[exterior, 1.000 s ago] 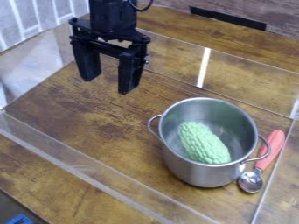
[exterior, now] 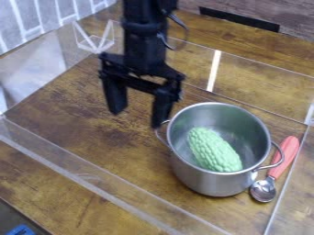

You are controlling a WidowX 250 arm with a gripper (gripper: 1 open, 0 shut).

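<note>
My black gripper [exterior: 138,99] hangs over the wooden table, left of and behind a steel pot [exterior: 216,181]; it is motion-blurred, with its two fingers apart and nothing visible between them. A green bumpy vegetable, like a bitter melon [exterior: 214,150], lies inside the pot.
A red-handled scoop [exterior: 263,189] lies just right of the pot. The table [exterior: 80,138] is clear to the left and behind. Clear strips cross the table, and a blue object [exterior: 17,230] shows at the bottom left corner.
The gripper has moved right and somewhat down in the view, toward the pot, and is now blurred. The pot, its contents and the scoop have not moved.
</note>
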